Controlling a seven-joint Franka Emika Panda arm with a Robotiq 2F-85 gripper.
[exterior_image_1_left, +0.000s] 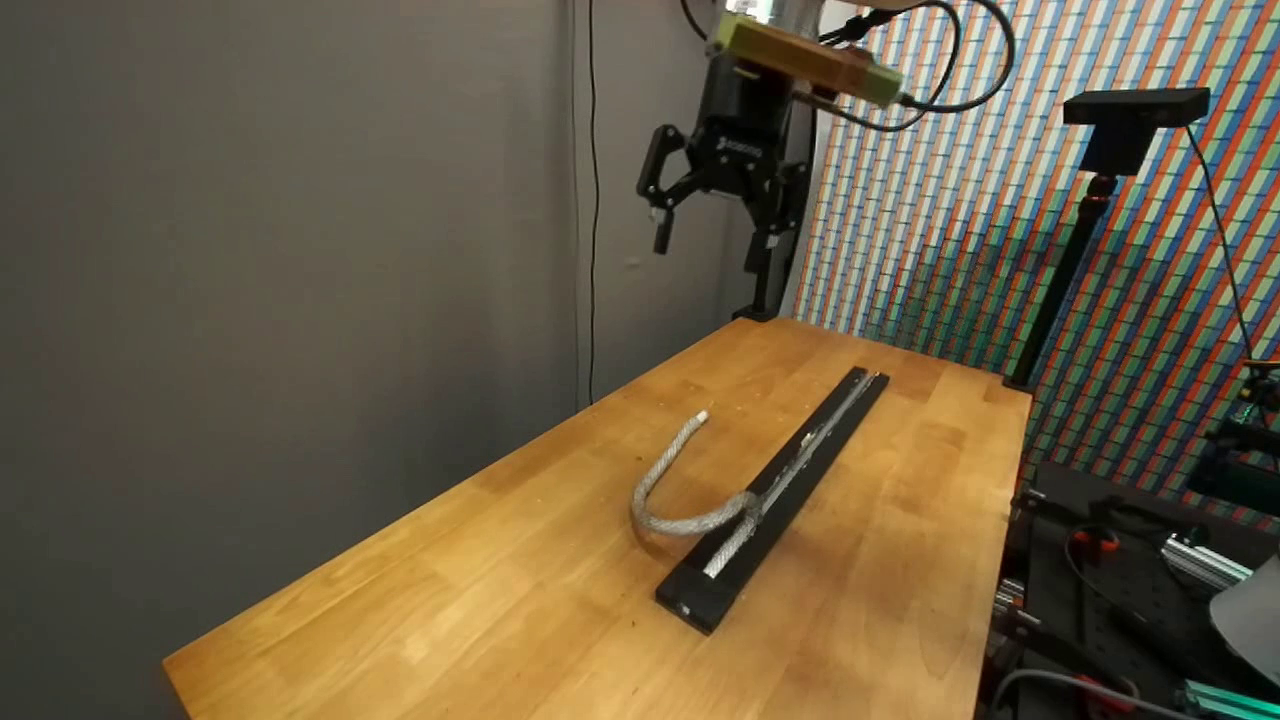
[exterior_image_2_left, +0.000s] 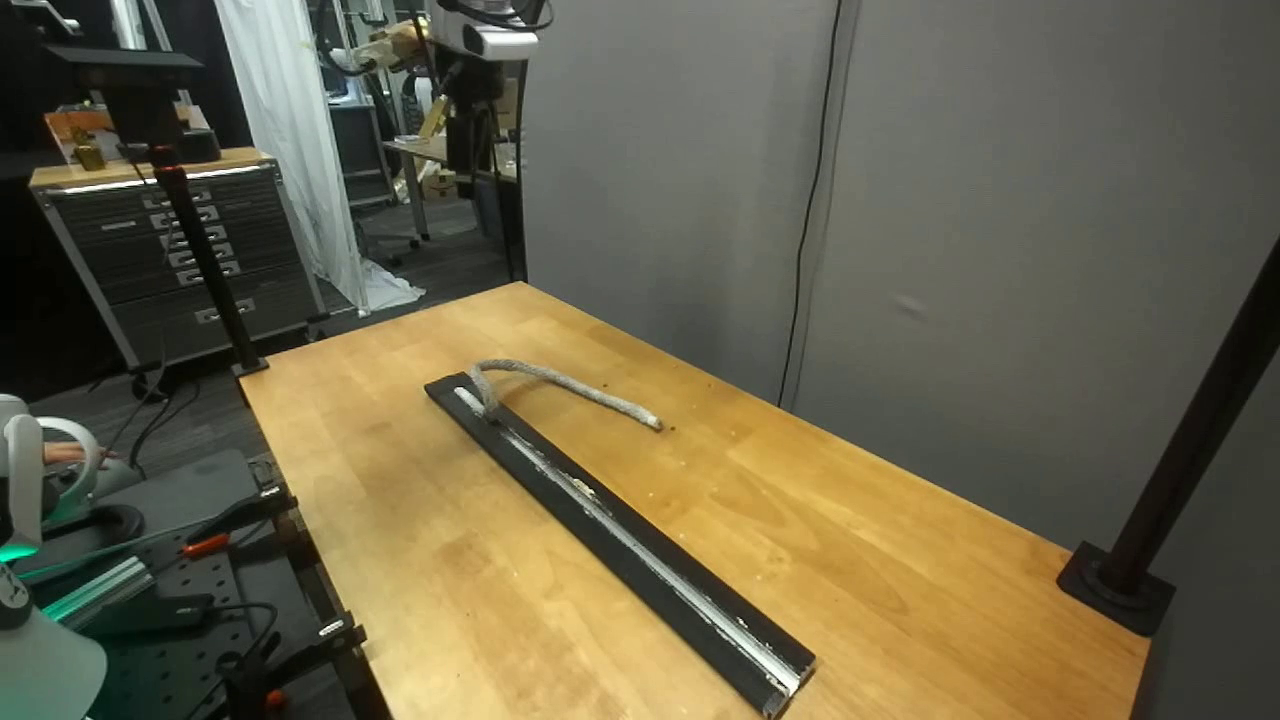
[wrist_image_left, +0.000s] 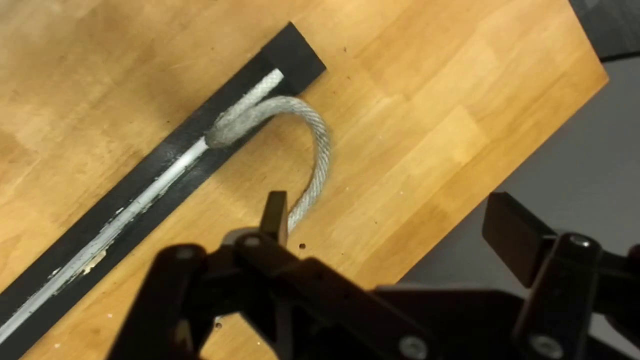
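A grey braided rope curves over the tabletop, its free end toward the wall. Its other stretch crosses onto a long black bar with a pale groove, where a short rope end lies along the groove. High above the table, near its far corner in exterior view 1, my gripper stands open with nothing between its fingers. In the wrist view one finger overlaps the rope's free part from the camera's side, hiding its end; the other finger appears over the grey area past the table edge.
The wooden table is otherwise clear. A grey wall runs along one long side. Black camera posts stand at table corners, one near the wall. Equipment sits beside the opposite edge.
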